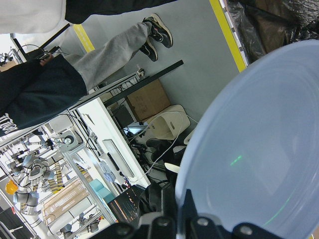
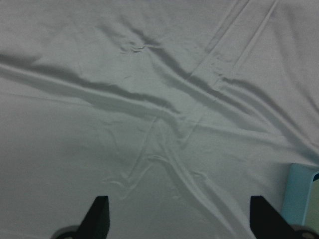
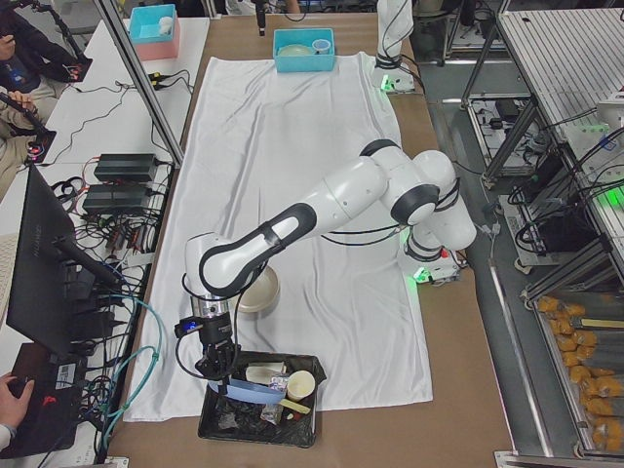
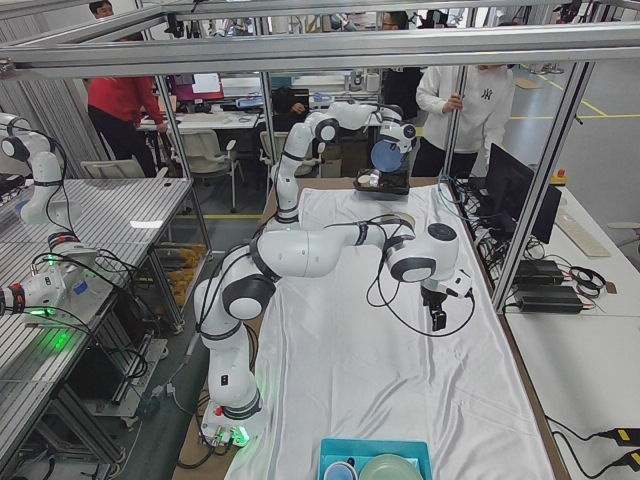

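A translucent blue plate (image 1: 254, 139) is held upright in my left gripper (image 3: 219, 375), which is shut on its rim; in the camera right view the plate (image 4: 386, 156) is above the black bin (image 3: 214, 429) at the far end. The bin holds food scraps, a cream round item (image 3: 300, 385) and other litter. A beige bowl (image 3: 259, 291) sits on the white cloth (image 3: 322, 331), partly behind the left arm. My right gripper is open over bare cloth, nothing between its fingers.
A teal bin (image 4: 330, 460) with a green plate and a cup stands at the cloth's other end, its edge also in the right wrist view. The cloth's middle is largely clear. Monitors, cables and metal frame posts line the sides.
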